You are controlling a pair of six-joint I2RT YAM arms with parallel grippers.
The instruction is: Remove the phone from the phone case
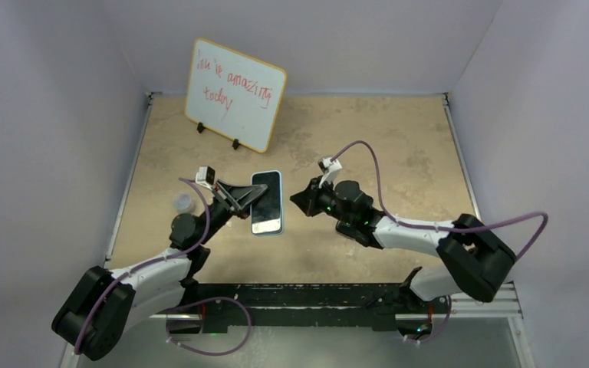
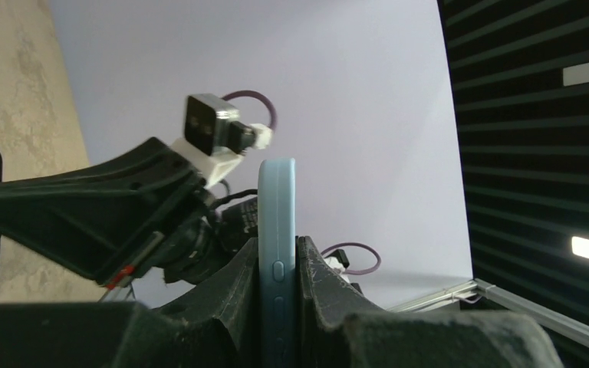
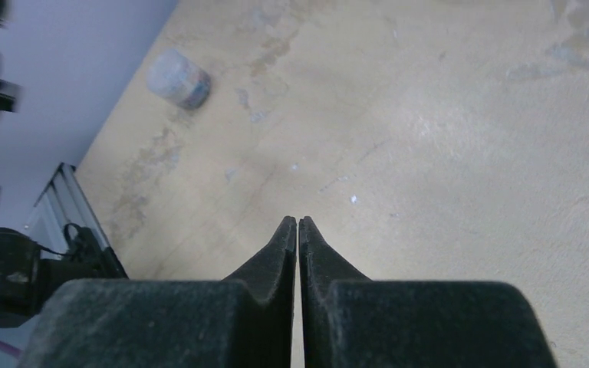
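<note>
The phone in its light blue case is held off the table by my left gripper, which is shut on it at its left side. In the left wrist view the case's pale blue edge rises between the fingertips. My right gripper is shut, just right of the phone and apart from it; its tips meet with nothing between them.
A whiteboard on clips stands at the back left. A small clear cup is by the left arm. A dark flat object lies under the right arm. The back right of the table is clear.
</note>
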